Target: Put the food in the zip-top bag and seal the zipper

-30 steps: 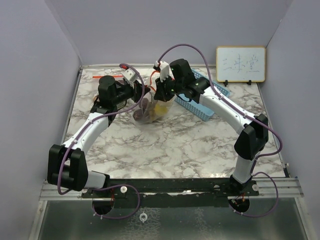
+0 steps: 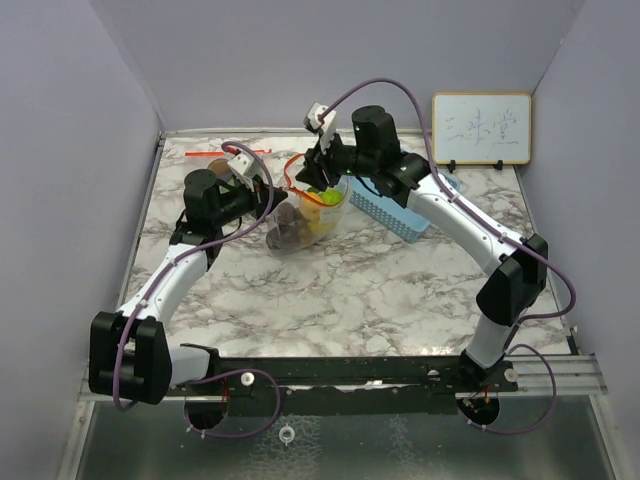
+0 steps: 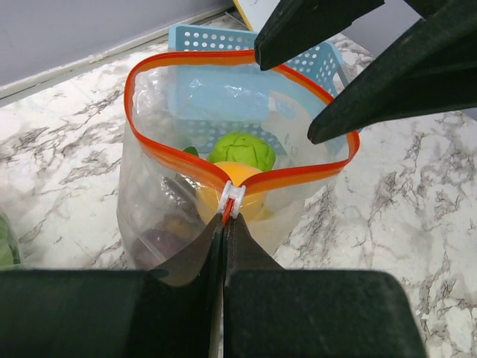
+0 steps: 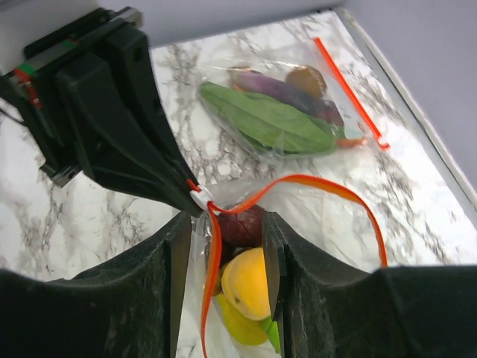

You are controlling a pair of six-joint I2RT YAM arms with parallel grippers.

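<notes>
The zip bag (image 3: 145,216) stands open, its orange zipper in a loop, holding a green item (image 3: 242,149), a yellow item (image 4: 247,283) and dark items (image 4: 242,227). My left gripper is shut at the white slider (image 3: 231,195), pinching the bag's zipper end. My right gripper is part open above the bag's opening, nothing visible between its fingers; in the left wrist view its two dark fingertips hang over the far and right side of the zipper loop.
A second sealed bag of vegetables (image 4: 272,119) lies behind the left arm. A blue perforated basket (image 2: 395,215) sits right of the bag, and a whiteboard (image 2: 480,125) stands at the back right. The front table is clear.
My right gripper has lifted and moved slightly left toward the back, off the zipper. My left gripper has drawn back left with the zipper end, and the opening shows wider.
</notes>
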